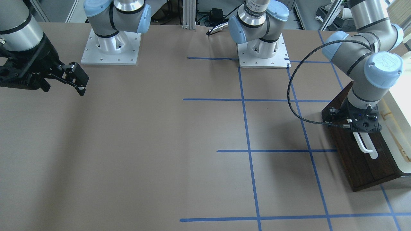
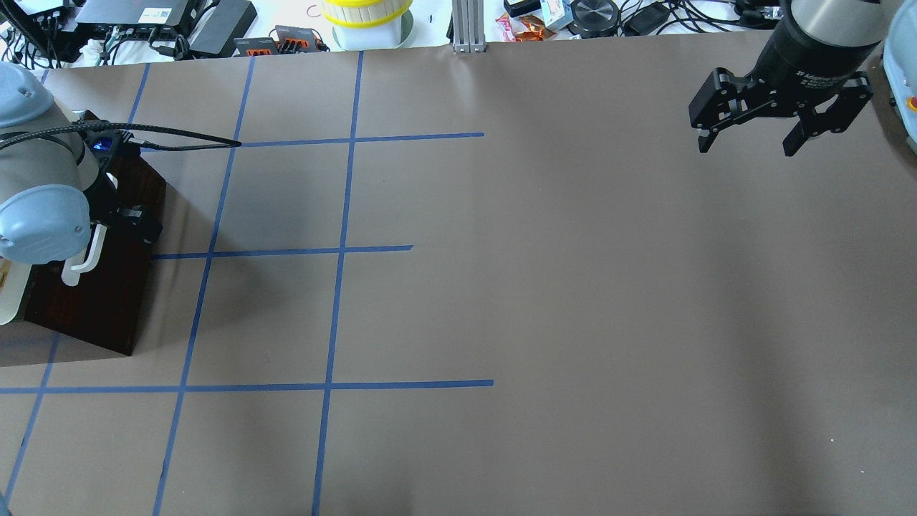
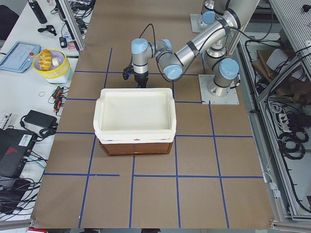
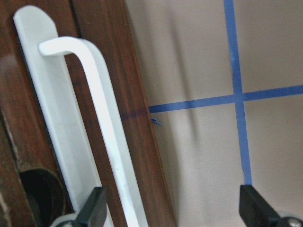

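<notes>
A dark wooden box (image 1: 366, 165) with a cream lid or tray (image 3: 134, 116) stands on the taped grid. On its face is a white handle (image 4: 113, 132) on a white plate (image 4: 61, 118). My gripper is right at that face, over the handle, with its two black fingertips wide apart either side of it in the left wrist view. In the front view the black gripper body hides part of the handle. Nothing shows held between the fingers.
A second black gripper (image 2: 774, 103) hangs over the opposite end of the table. Other arm bases (image 1: 111, 57) stand at the back. The middle of the table is clear. A cable (image 1: 292, 104) loops from my arm.
</notes>
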